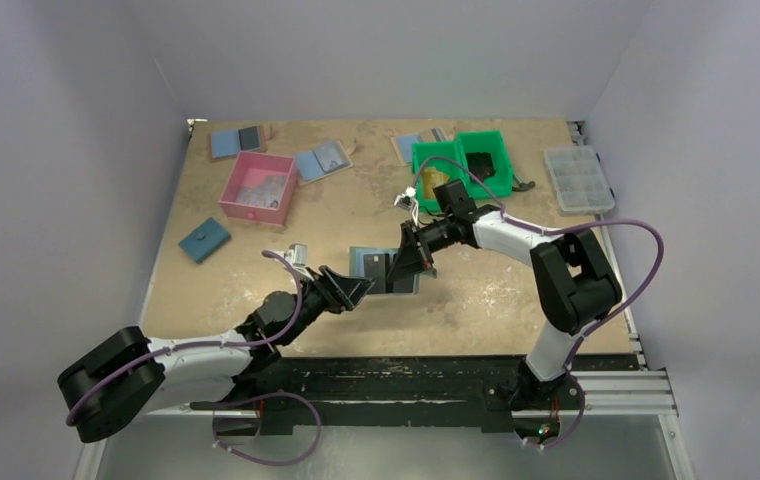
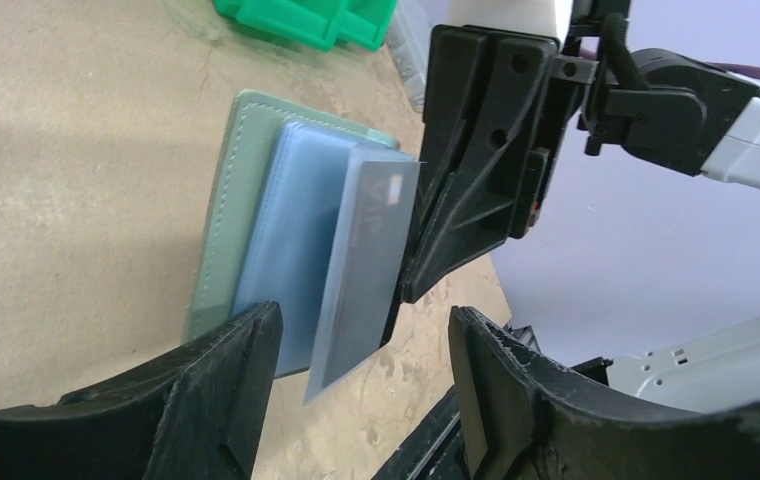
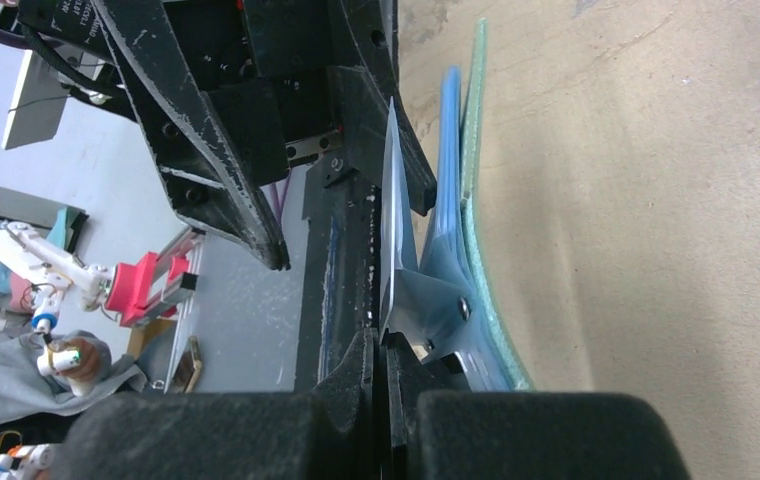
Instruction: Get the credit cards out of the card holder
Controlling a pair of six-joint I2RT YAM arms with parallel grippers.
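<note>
The card holder (image 1: 377, 270) is held up near the table's middle; in the left wrist view it shows a green cover (image 2: 226, 220), blue sleeves (image 2: 291, 230) and a greyish card-like leaf (image 2: 363, 265). My right gripper is shut at the holder; in the right wrist view the holder's folded end rises from its fingertips, and what lies between them is hard to tell. My left gripper stands open just before the holder, the leaf's lower edge between its fingers but apart from them.
A pink bin (image 1: 256, 200), green bins (image 1: 486, 165), a clear organiser (image 1: 576, 180), a blue wallet (image 1: 204, 240) and several other holders lie around the back and left. The front right of the table is clear.
</note>
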